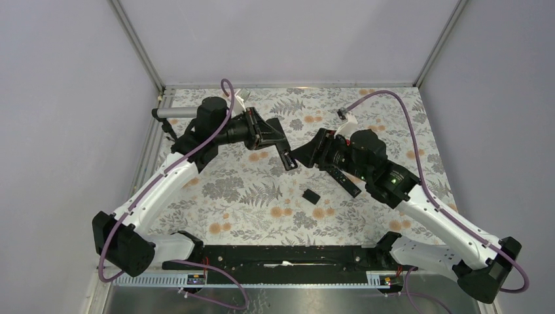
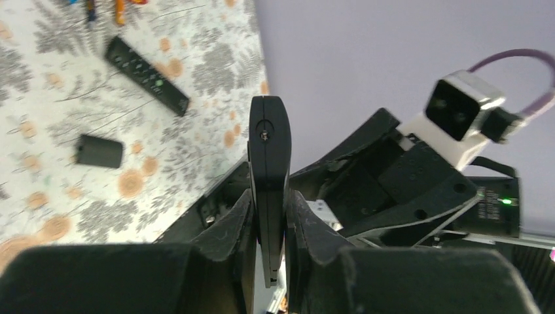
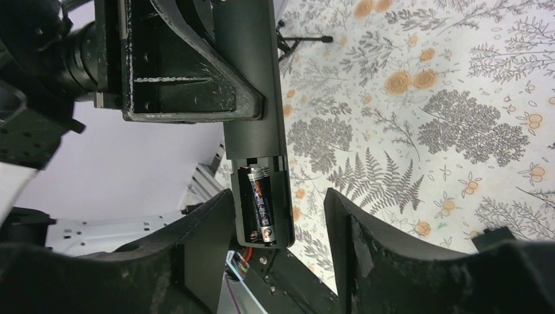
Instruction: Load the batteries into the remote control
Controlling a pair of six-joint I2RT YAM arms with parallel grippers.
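Observation:
My left gripper point(image 1: 267, 134) is shut on the black remote point(image 1: 283, 147), held nearly level above the mat, its back facing up; in the left wrist view the remote point(image 2: 268, 176) is between the fingers. In the right wrist view its battery compartment is uncovered, with one battery point(image 3: 262, 203) lying in it. My right gripper is part open, its fingers in front of and below the compartment, with no object visible between them. A small black cover point(image 1: 311, 195) lies on the mat.
A second long black remote point(image 1: 343, 182) lies right of the cover. Orange and blue items point(image 2: 120, 12) lie at the edge of the left wrist view. The mat's front half is mostly clear.

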